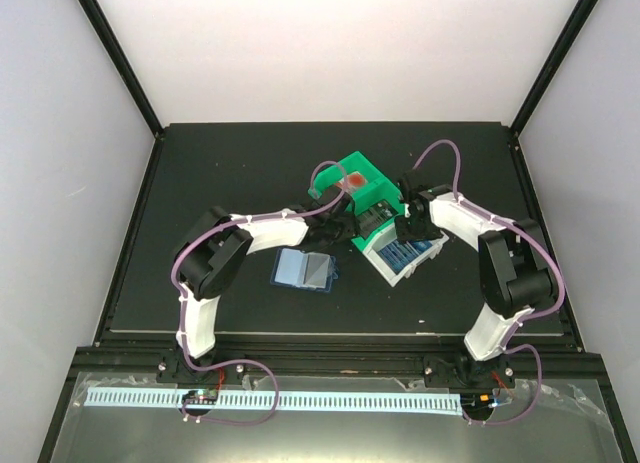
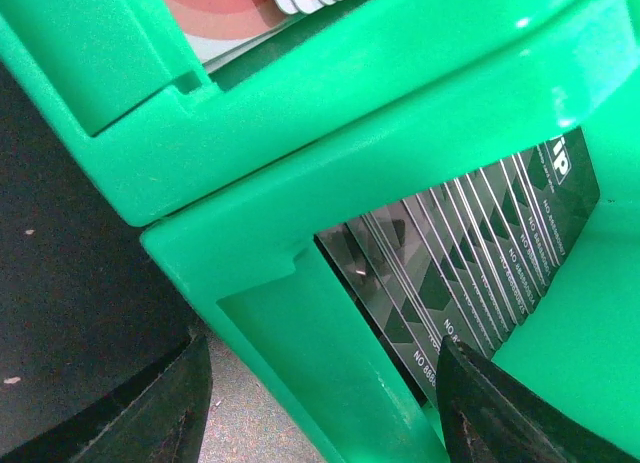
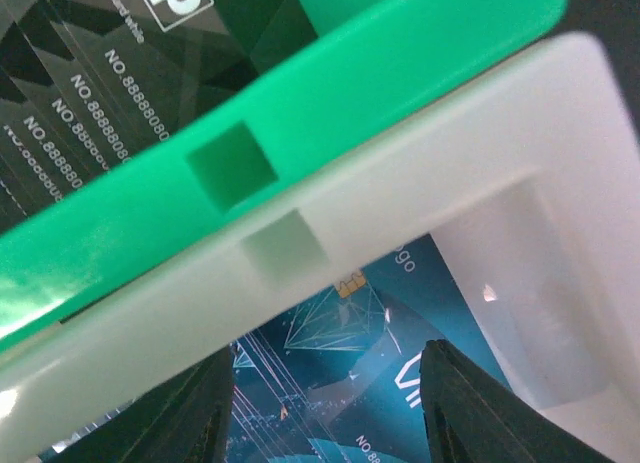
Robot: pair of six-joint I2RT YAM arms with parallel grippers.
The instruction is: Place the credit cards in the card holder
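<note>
Green compartment trays (image 1: pixel 355 163) stand mid-table beside a white tray (image 1: pixel 385 263); they hold dark cards (image 2: pixel 530 213), reddish cards (image 2: pixel 215 8) and blue cards (image 3: pixel 340 333). My left gripper straddles the near wall of a green tray, one finger outside and one inside, fingers apart. My right gripper is open over the blue cards, beside the white tray's wall. A blue card holder (image 1: pixel 292 268) with a pale inner face lies just below my left arm.
The black table is clear to the left and at the back. Both arms crowd the trays at centre right.
</note>
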